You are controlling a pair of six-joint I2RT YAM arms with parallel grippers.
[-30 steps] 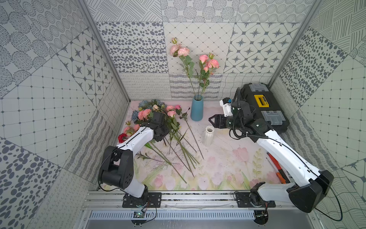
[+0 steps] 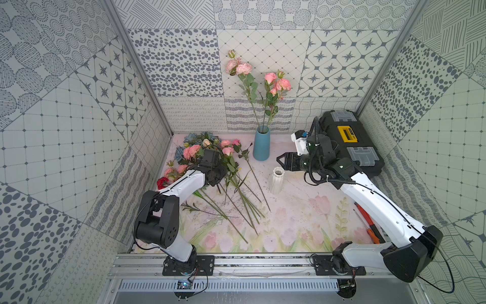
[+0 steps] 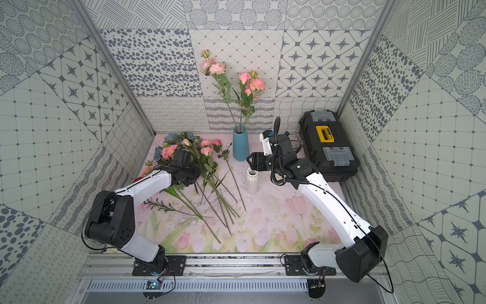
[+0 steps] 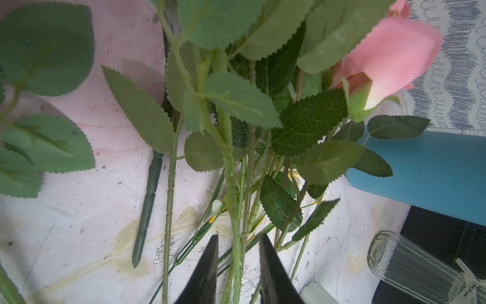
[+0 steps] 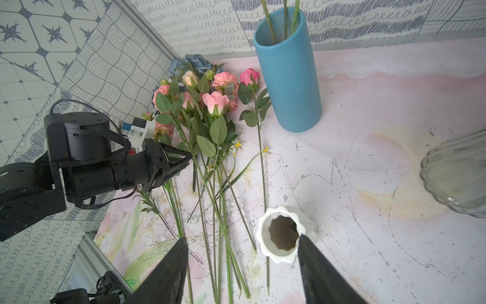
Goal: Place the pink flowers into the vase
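Pink roses (image 2: 194, 151) lie with blue flowers and long green stems at the table's back left. My left gripper is low among them, fingers part open around a green stem in the left wrist view; whether it touches is unclear. A pink rose (image 4: 389, 55) shows just beyond. The teal vase (image 3: 240, 144) at the back middle holds several upright pink flowers (image 3: 250, 83). A white fluted vase (image 5: 268, 238) stands in front of it, near my right gripper, which is open and empty above the table.
A black toolbox (image 3: 329, 157) sits at the back right. A clear glass container (image 5: 450, 172) is beside the right arm. Red-handled tools (image 2: 367, 217) lie at the right edge. The front middle of the table is clear apart from stem ends.
My left arm's elbow has shifted slightly, with little movement of the gripper among the flowers. The right arm has not moved.
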